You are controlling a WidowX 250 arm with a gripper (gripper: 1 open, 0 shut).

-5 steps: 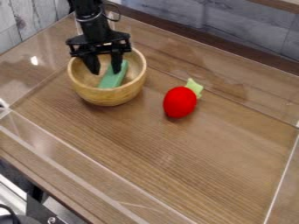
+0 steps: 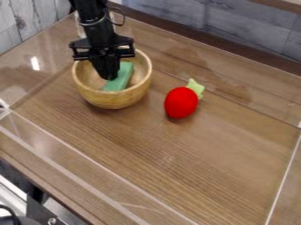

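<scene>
A yellow bowl [image 2: 112, 98] sits at the upper left of the wooden table. Inside it lies a green object [image 2: 120, 79], partly covered by the black gripper [image 2: 108, 66], which reaches into the bowl from above. Whether the fingers hold the green object cannot be told.
A red oval object [image 2: 181, 103] lies right of the bowl, with a small pale green piece [image 2: 196, 87] behind it. The wooden table [image 2: 177, 167] is clear in front and to the right.
The gripper has shifted slightly within the bowl area, its lower part now closer over the green object. The bowl has moved slightly to the right; the red object and pale green piece look the same.
</scene>
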